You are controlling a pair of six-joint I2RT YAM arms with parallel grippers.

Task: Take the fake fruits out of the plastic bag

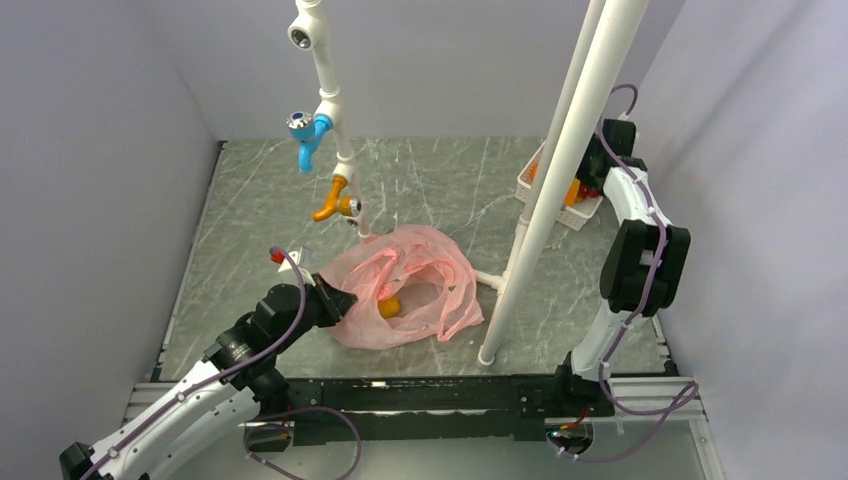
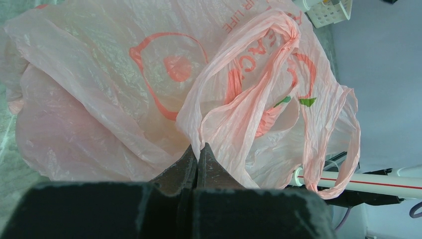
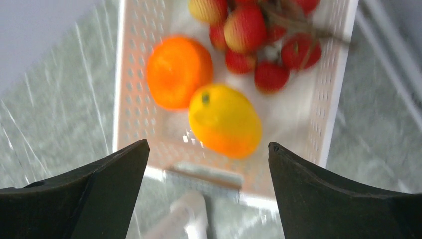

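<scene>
A pink plastic bag (image 1: 440,300) lies open on the grey table, with a yellow-orange fruit (image 1: 389,306) visible inside. My left gripper is shut at the bag's left side, its tips meeting at the crumpled film. My right gripper is open above the white basket (image 3: 130,99) at the back right. In the right wrist view the basket holds a yellow fruit (image 3: 224,119), an orange fruit (image 3: 176,72) and several red fruits (image 3: 245,31), all blurred.
Tall white pipes (image 1: 515,280) stand between the bag and the basket. A pipe with a blue tap (image 1: 310,145) and an orange tap (image 1: 328,205) stands behind the bag. The back left of the table is clear.
</scene>
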